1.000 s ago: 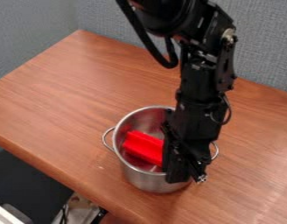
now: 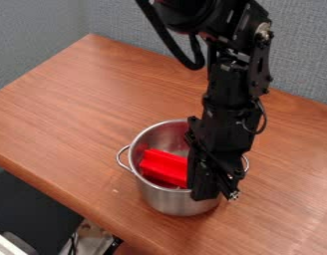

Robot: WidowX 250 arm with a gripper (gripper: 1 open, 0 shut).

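A steel pot (image 2: 167, 200) with side handles stands near the front edge of the wooden table. A red object (image 2: 163, 165) lies inside it, partly hidden by the black arm. My gripper (image 2: 217, 187) is low over the pot's right part, beside the red object's right end. Its fingers are dark and overlap the pot, so whether anything is between them is hard to see; it looks shut.
The wooden table (image 2: 73, 110) is clear to the left and at the right. Grey partition walls stand behind it. Beyond the front-left edge are a dark area and some pale hardware with cables.
The gripper and arm have shifted very slightly. The pot and red object stay about where they were.
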